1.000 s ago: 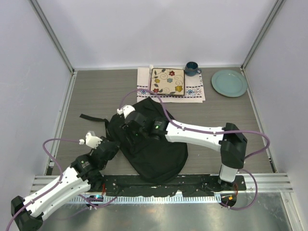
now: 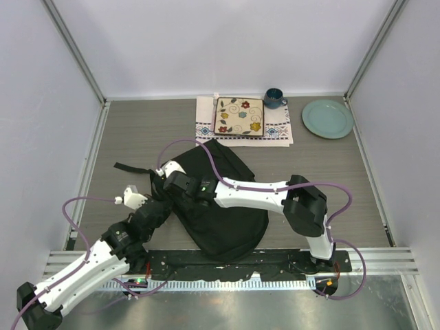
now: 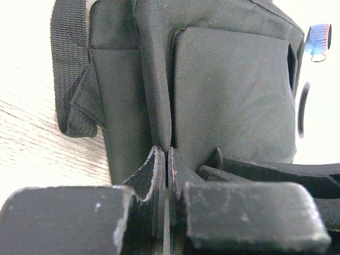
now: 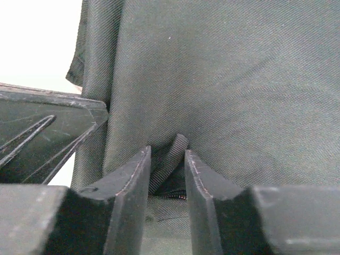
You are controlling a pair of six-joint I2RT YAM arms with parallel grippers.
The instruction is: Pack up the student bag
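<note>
The black bag [image 2: 237,230] lies flat in the middle of the table. In the left wrist view, my left gripper is shut on a raised fabric edge of the bag [image 3: 159,90]. From the right, my other arm reaches across the bag to its left side. In the right wrist view, the right gripper is part open, its fingertips apart on either side of a small fabric tab [image 4: 172,159] beside a dark zipper. Whether both fingers touch the tab is hard to tell. Both sets of fingertips are largely hidden from above.
Behind the bag, a flowered notebook-like board [image 2: 238,116] rests on a patterned cloth [image 2: 278,135]. A dark blue mug [image 2: 273,97] and a green plate [image 2: 327,119] stand at the back right. A strap [image 2: 134,168] trails left; the table's right side is clear except for the plate and mug at the back.
My right arm has swung left and toward the front over the bag, bringing its gripper close beside the left one. The left arm and the bag look nearly still.
</note>
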